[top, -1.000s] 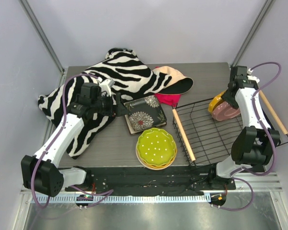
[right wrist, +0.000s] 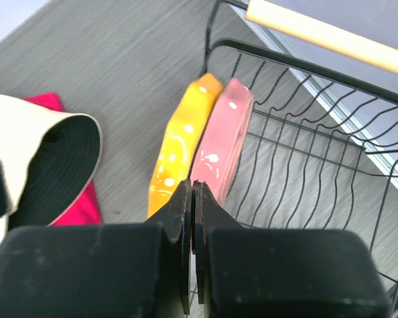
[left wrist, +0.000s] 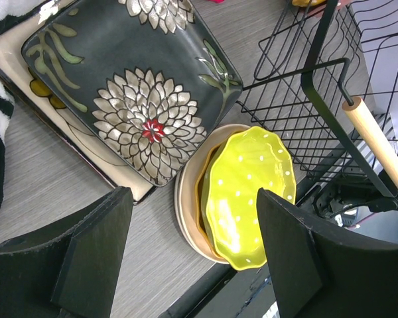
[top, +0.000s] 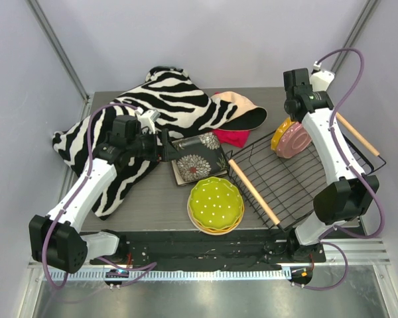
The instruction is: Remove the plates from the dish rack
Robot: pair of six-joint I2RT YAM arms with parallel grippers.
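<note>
Two plates, a yellow one (right wrist: pixel 180 142) and a pink one (right wrist: pixel 220 136), stand on edge side by side at the far end of the black wire dish rack (top: pixel 278 175). My right gripper is shut with nothing between its fingers; in the right wrist view its tips overlap the lower part of the pink plate, which lies outside them. Over the dark square plates (top: pixel 200 156) my left gripper is open and empty. A lime-green dotted plate (left wrist: pixel 249 192) lies on a stack of round plates beside the rack.
A zebra-striped cloth (top: pixel 166 99) covers the back left of the table. Behind the square plates lie a red cloth (top: pixel 232 137) and a cap (top: pixel 242 112). The rack's wooden handle (top: pixel 254 193) sits close to the round stack.
The right gripper has gone from straddling the pink plate to shut, up and back from it. Its fingers missed the pink plate and closed on nothing. The rack has shifted left with both plates in it. The left arm looks unmoved.
</note>
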